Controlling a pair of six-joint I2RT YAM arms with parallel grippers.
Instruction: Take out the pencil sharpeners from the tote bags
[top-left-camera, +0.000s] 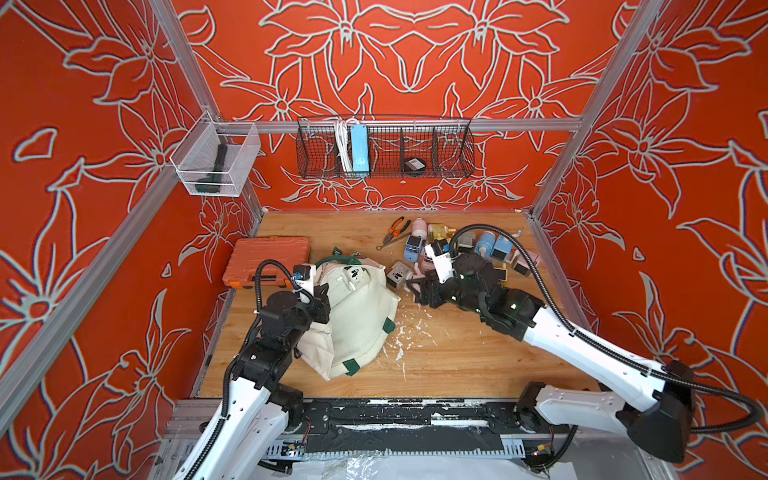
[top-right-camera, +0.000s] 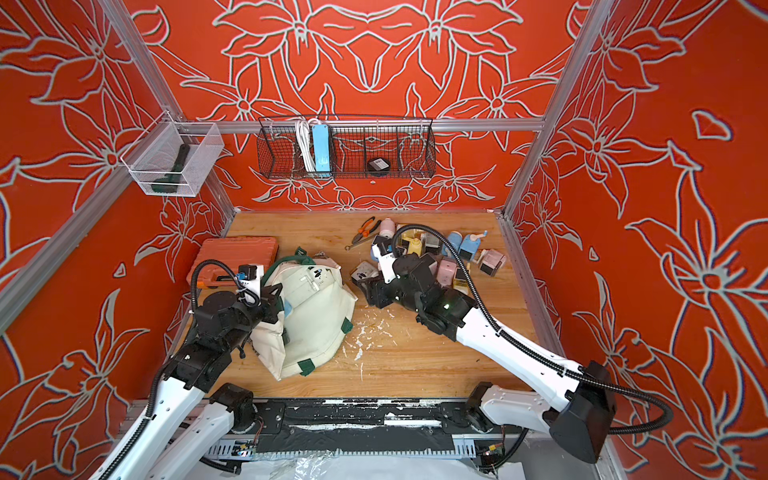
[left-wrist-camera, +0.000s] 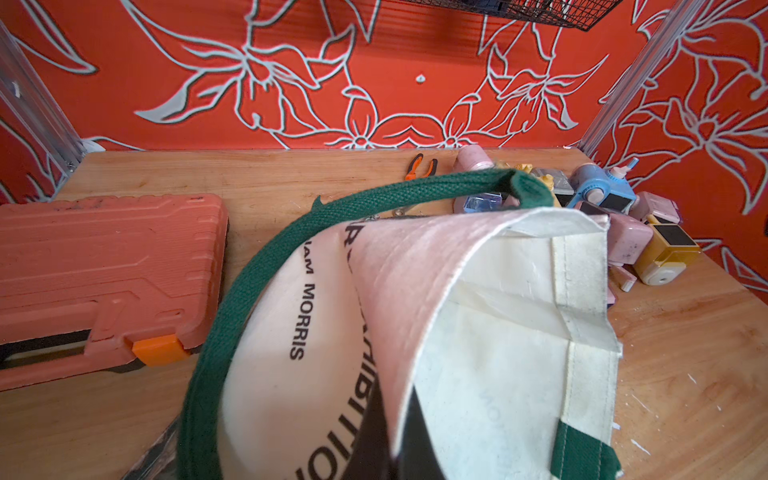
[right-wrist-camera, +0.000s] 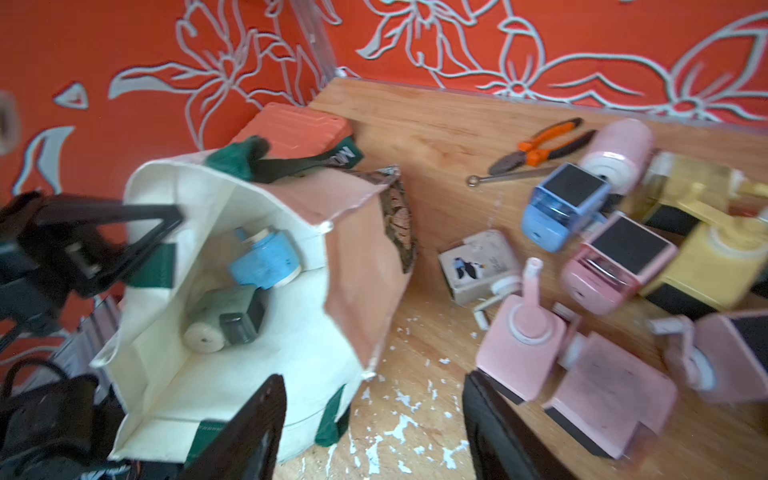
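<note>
The cream tote bag lies on the table, its mouth held raised by my left gripper, which is shut on the bag's edge. Inside, the right wrist view shows a blue sharpener and a grey-green one. My right gripper is part open with nothing between its fingers, facing the bag's opening from the right.
Several pink, yellow, blue and grey sharpeners crowd the table's back right. Pliers and a wrench lie to the left of them. An orange case is at the left. The front right table is clear apart from scraps.
</note>
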